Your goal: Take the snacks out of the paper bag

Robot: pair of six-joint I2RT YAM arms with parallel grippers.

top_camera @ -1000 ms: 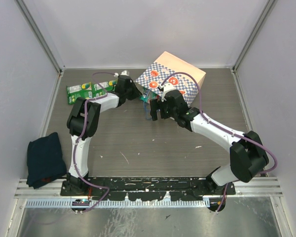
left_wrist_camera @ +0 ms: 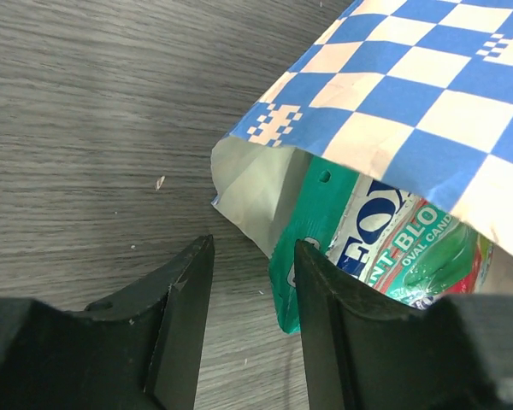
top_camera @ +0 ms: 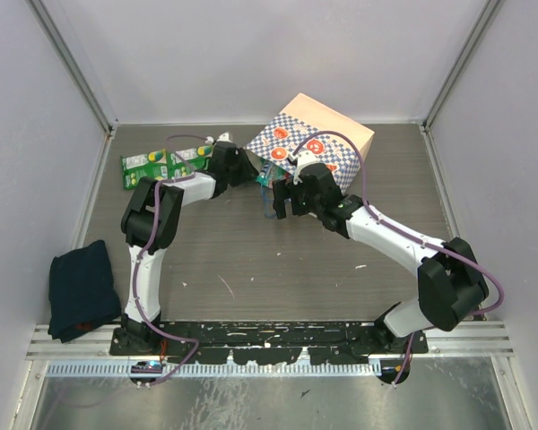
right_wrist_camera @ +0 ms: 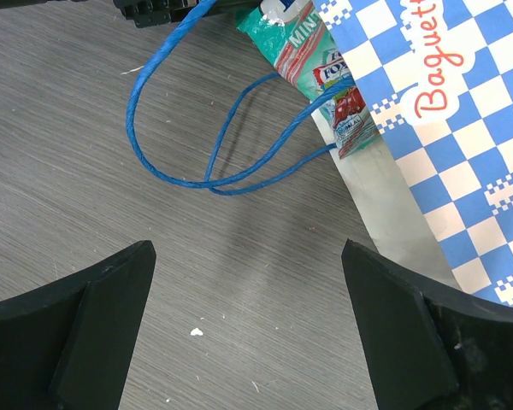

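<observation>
A checkered paper bag [top_camera: 318, 134] lies on its side, tilted, its mouth facing left with blue cord handles [right_wrist_camera: 256, 162]. Inside the mouth is a green candy packet, also showing in the right wrist view [right_wrist_camera: 291, 47]. My left gripper [top_camera: 248, 177] is open at the bag's mouth; in the left wrist view its fingertips are at the packet's near green edge, one close against it. My right gripper [top_camera: 284, 199] stands open in front of the bag, over bare table, with nothing between its fingers.
Green snack packets [top_camera: 145, 168] lie at the back left, beside the left arm. A dark folded cloth [top_camera: 82, 291] is at the front left. The table [top_camera: 229, 255] is bare in the middle front and at the right of the bag.
My left gripper has shifted very slightly at the bag's mouth. The right arm, bag and packets look unchanged.
</observation>
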